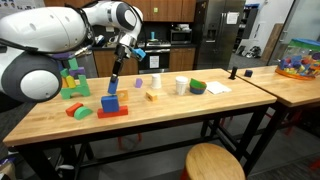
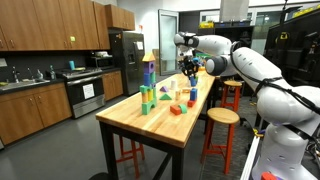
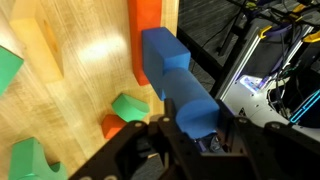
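Note:
In the wrist view a blue cylinder [image 3: 186, 92] points up toward the camera, its round end between the fingers of my gripper. My gripper is shut on it. Under the cylinder is a blue block [image 3: 160, 50], set against a long red block [image 3: 146, 22]. From exterior view 1, the blue block [image 1: 109, 103] rests on the red block [image 1: 113, 114], with the blue cylinder [image 1: 113, 86] standing over it. Whether cylinder and block touch cannot be told for certain.
Close by lie a green piece [image 1: 83, 113] and a red piece [image 1: 74, 107]. A green stack [image 1: 75, 85] stands to the left, a yellow block [image 1: 151, 96] to the right. White cups [image 1: 182, 85] and a green bowl [image 1: 197, 87] are farther right; the table's front is mostly clear.

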